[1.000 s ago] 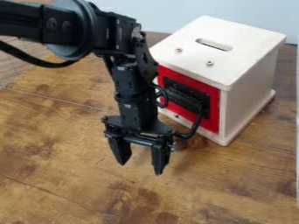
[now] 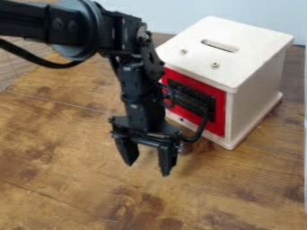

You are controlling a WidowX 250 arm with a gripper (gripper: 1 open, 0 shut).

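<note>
A black robot arm reaches down from the upper left in the camera view, its gripper (image 2: 147, 154) hanging open above the wooden table (image 2: 72, 180), with nothing between its two fingers. Behind and to the right of it stands a pale wooden box (image 2: 249, 90) with a slot and small knobs on top. Its front has a red panel (image 2: 220, 122) with a dark centre, partly hidden by the arm and a cable.
A white wall or board (image 2: 240, 11) runs along the back. The table is bare at the front and left of the gripper. A pale edge shows at the far right.
</note>
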